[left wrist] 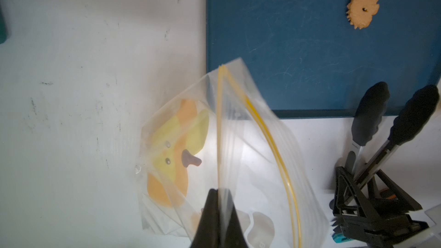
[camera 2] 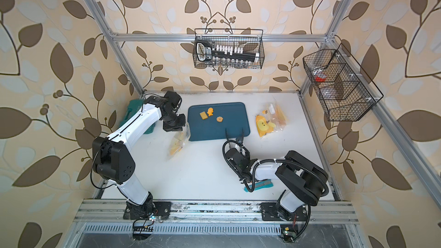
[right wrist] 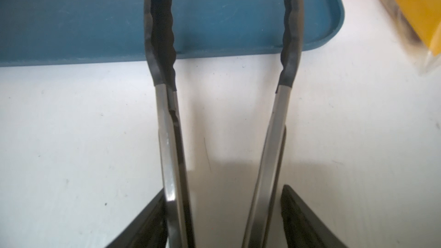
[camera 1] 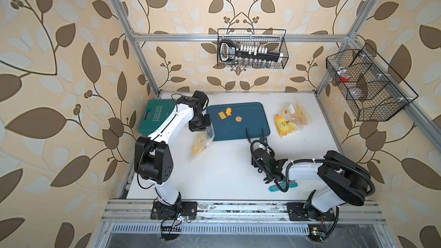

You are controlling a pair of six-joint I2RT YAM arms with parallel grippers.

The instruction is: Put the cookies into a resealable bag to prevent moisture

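Several cookies sit on the blue tray (camera 1: 250,110): a square cookie (camera 1: 222,115), an orange shaped cookie (camera 1: 228,111) and a round cookie (camera 1: 238,119). My left gripper is shut on the rim of a clear resealable bag (left wrist: 183,156), which hangs over the table left of the tray. Its yellow-edged mouth shows spread. Black-tipped tongs (right wrist: 169,133) lie spread with their tips over the tray's front edge. My right gripper is part open, one finger outside each tong arm; whether they touch is unclear.
Another bag with a yellow figure (camera 1: 285,124) lies right of the tray. A teal cutter (camera 1: 287,186) lies under the right arm. A green case (camera 1: 158,115) stands at the left. The front middle of the table is bare.
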